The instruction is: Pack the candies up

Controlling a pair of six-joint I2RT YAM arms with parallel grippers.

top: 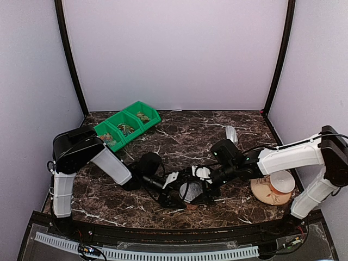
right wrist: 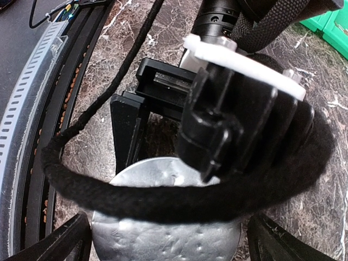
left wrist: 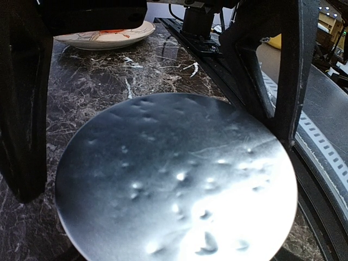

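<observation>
A round container with a dented silver lid [top: 191, 193] stands near the table's front middle. Its lid [left wrist: 163, 174] fills the lower left wrist view, with my left gripper's black fingers [left wrist: 24, 119] on either side. My left gripper [top: 180, 191] is shut on this container. From the other side comes my right gripper [top: 198, 186], open, its fingers [right wrist: 274, 242] to either side of the lid [right wrist: 168, 242]. A cable crosses the lid in the right wrist view, and the container's wall is mostly hidden. Small wrapped candies [top: 125, 129] lie in the green three-compartment bin [top: 124, 118] at the back left.
A patterned plate [top: 262, 191] with a white and orange bowl [top: 282, 181] sits at the right, close to the right arm. Behind that arm lies a white object [top: 231, 134]. The back middle of the dark marbled table [top: 187, 130] is clear.
</observation>
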